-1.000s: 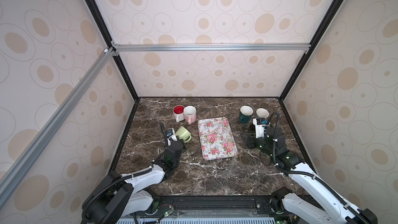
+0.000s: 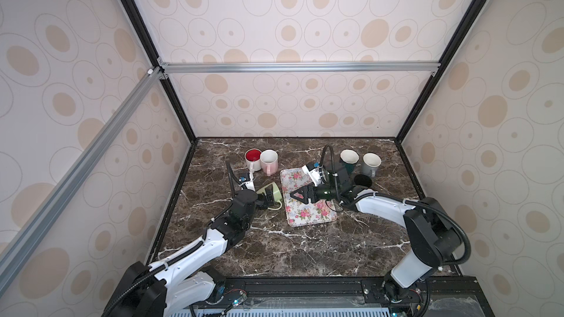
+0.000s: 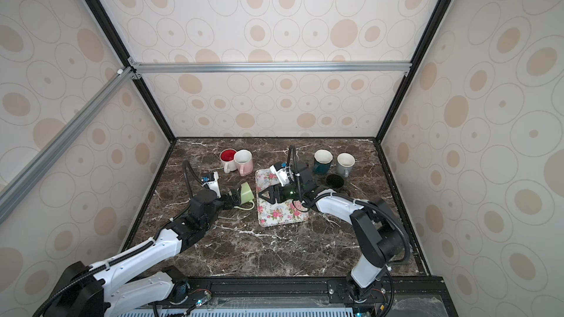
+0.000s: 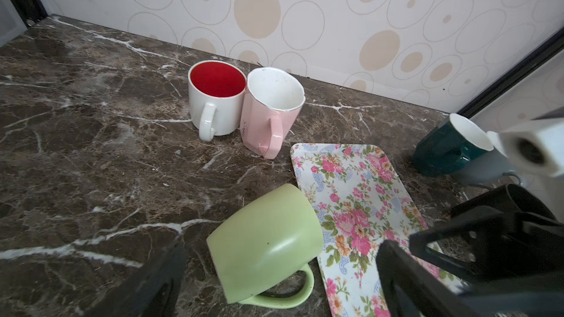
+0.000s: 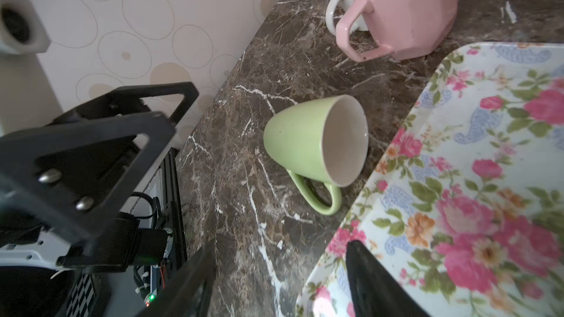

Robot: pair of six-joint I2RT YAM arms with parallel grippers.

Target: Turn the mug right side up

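Observation:
The pale green mug [image 4: 267, 243] lies on its side beside the left edge of the floral tray [image 5: 464, 170]. Its mouth faces the tray, and its handle rests low at the front, as the right wrist view shows. Around the closed-bottom side of the mug [image 2: 272, 191] hovers my left gripper, open, its blurred fingers [image 4: 155, 284] wide apart and gripping nothing. Over the tray, pointing left at the mug's mouth, my right gripper is also open and empty. In the top views the left gripper partly hides the mug.
Behind stand a white mug with a red inside [image 4: 217, 102] and a pink mug [image 4: 271, 114], close together. Right of the tray are a teal mug [image 3: 322, 162], a grey-white mug [image 3: 345, 165] and a black mug [image 3: 334, 182]. The front table is bare.
The green mug has turned and shifted right towards the tray, its handle now at the front. My right arm has swung left over the tray; the left gripper has moved slightly right.

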